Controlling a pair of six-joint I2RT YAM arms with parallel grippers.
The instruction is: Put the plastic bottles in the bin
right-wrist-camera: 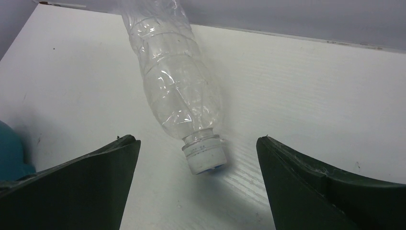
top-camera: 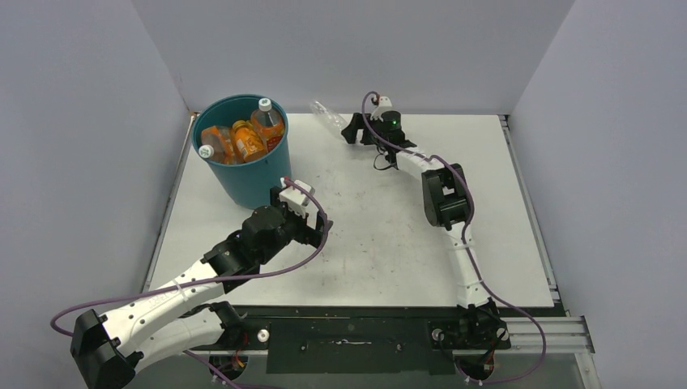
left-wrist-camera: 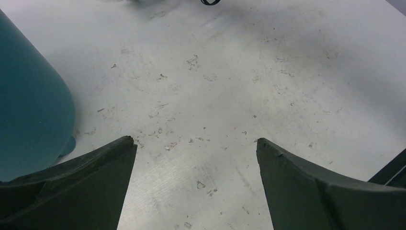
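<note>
A clear, crumpled plastic bottle (top-camera: 327,117) lies near the back edge of the table, to the right of the teal bin (top-camera: 258,182). In the right wrist view the bottle (right-wrist-camera: 177,86) points its white cap (right-wrist-camera: 205,154) toward the gap between the fingers, without either finger touching it. My right gripper (top-camera: 356,130) is open at the cap end, its fingers empty. Inside the bin are several bottles with orange contents (top-camera: 248,139). My left gripper (top-camera: 309,219) stands open in front of the bin; only bare table shows between its fingers.
Grey walls (top-camera: 356,57) enclose the table at the back and both sides, the back one close behind the bottle. Bare white tabletop (top-camera: 364,235) fills the middle and right. Purple cables (top-camera: 194,282) run along both arms.
</note>
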